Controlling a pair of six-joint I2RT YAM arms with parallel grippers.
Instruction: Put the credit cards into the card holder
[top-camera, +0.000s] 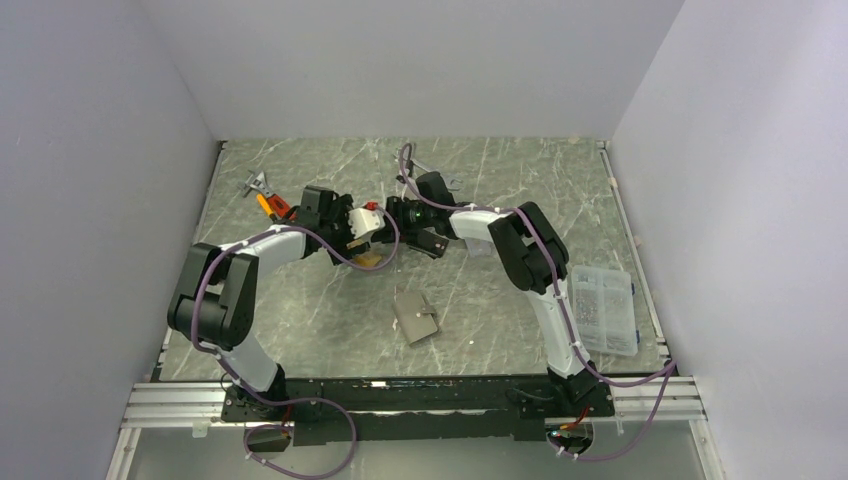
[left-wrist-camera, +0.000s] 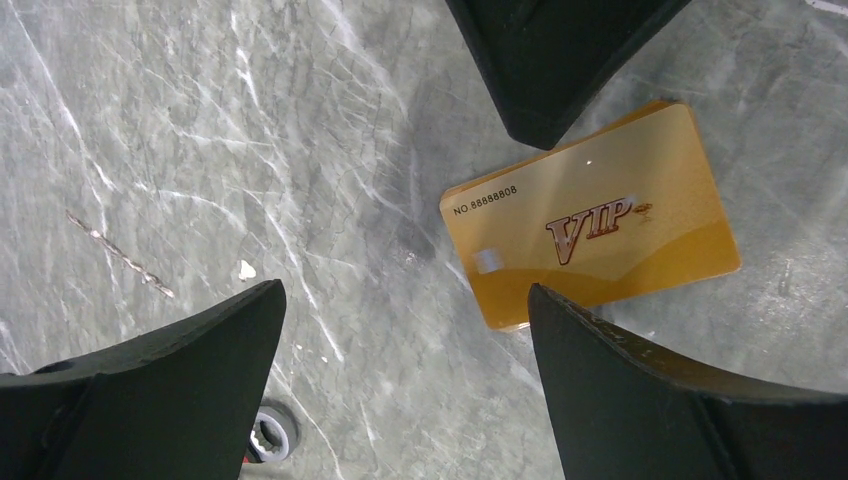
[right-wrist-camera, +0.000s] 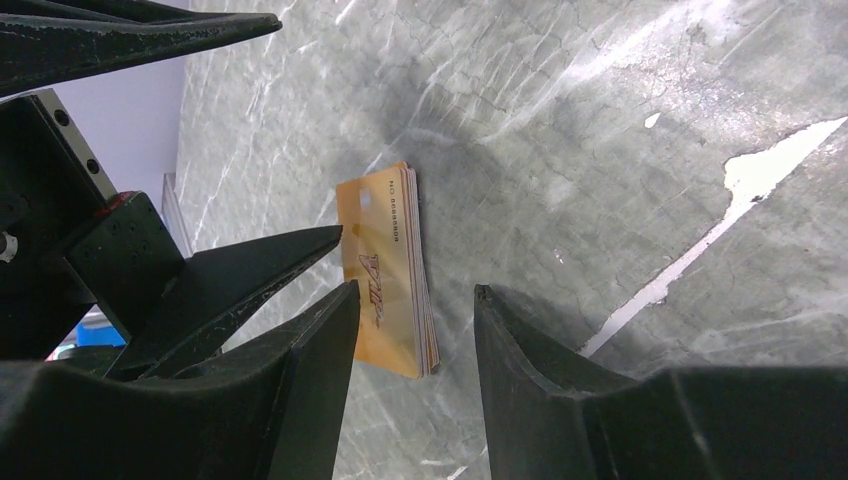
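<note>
A small stack of gold VIP cards (left-wrist-camera: 610, 230) lies on the marble table, seen in both wrist views and under the arms at centre-left in the top view (top-camera: 364, 260). My left gripper is open beside the stack, its right finger near the cards' lower edge. My right gripper is part open, its fingertips either side of the stack's edge or just above it, holding nothing visibly. A grey card holder (top-camera: 414, 318) lies at the front centre.
Hand tools (top-camera: 270, 200) lie at back left and behind the arms. A dark object (top-camera: 428, 243) lies under the right arm. A clear compartment box (top-camera: 605, 320) is at right. The front left is clear.
</note>
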